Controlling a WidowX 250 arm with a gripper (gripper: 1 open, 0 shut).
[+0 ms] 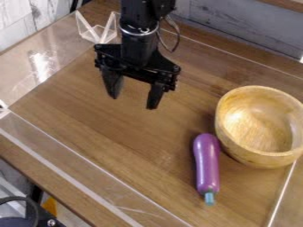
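Observation:
My black gripper (134,89) hangs over the left-centre of the wooden table, its two fingers pointing down and spread apart, with nothing seen between them. A purple eggplant-like object (206,166) with a light blue-green end lies lengthwise at the lower right. A yellow wooden bowl (258,103) sits at the right, behind and right of the purple object.
The wooden table (112,144) is bare across the middle and front left. A pale wall (249,32) runs along the back. A clear edge borders the table on the left, and a dark cable shows at the bottom left corner.

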